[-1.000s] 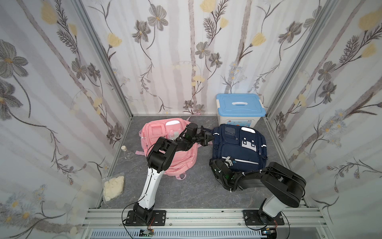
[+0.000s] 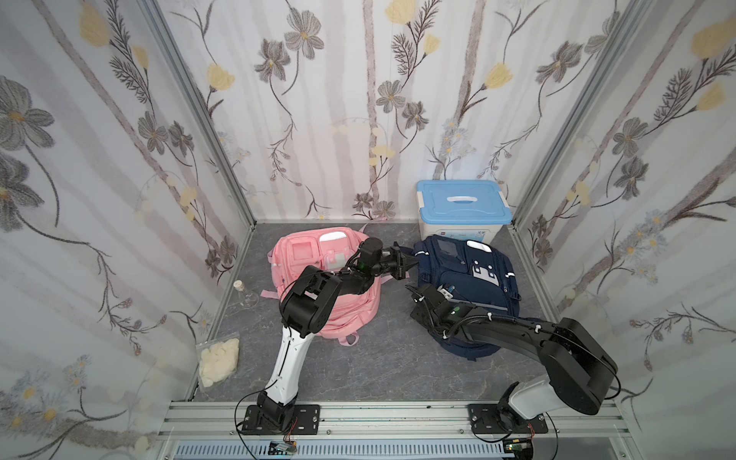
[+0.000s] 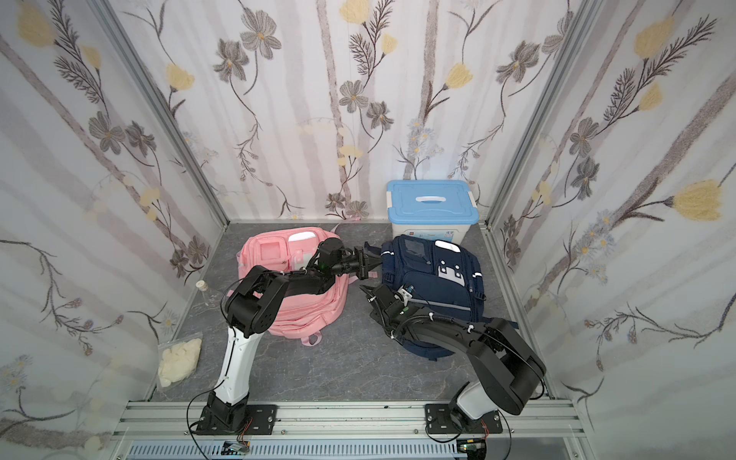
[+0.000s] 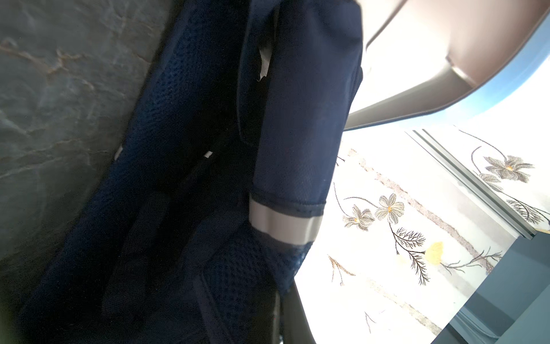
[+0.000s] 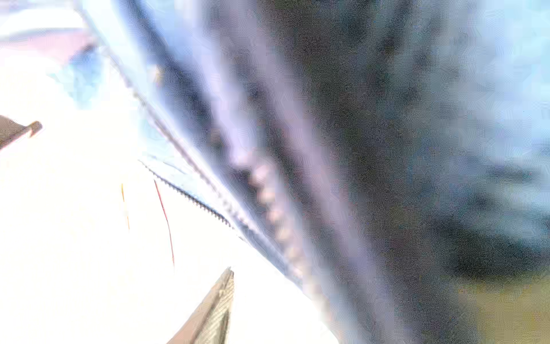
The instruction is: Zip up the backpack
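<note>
The navy backpack [image 2: 465,264] lies front side up on the right of the floor, its lower part partly hidden by my right arm. My left gripper [image 2: 412,261] reaches across to its left edge, shut; in the left wrist view, navy mesh fabric touches the finger [image 4: 295,321], and whether any is pinched I cannot tell. Beside the bag's lower left, my right gripper [image 2: 414,300] stands part open. The right wrist view is overexposed and blurred, with zipper teeth [image 5: 192,200] crossing it and one finger [image 5: 214,312] below them, apart from the teeth. The zipper pull cannot be made out.
A pink backpack [image 2: 356,310] lies to the left, under my left forearm. Behind the navy bag stands a white box with a blue lid [image 2: 464,201]. A small bottle [image 2: 238,285] and a clear bag [image 2: 218,362] lie far left. The front middle floor is clear.
My right gripper has moved away from me and slightly right, its arm swinging further over the bag. The navy backpack has shifted a little backward and right. The left arm is nearly still.
</note>
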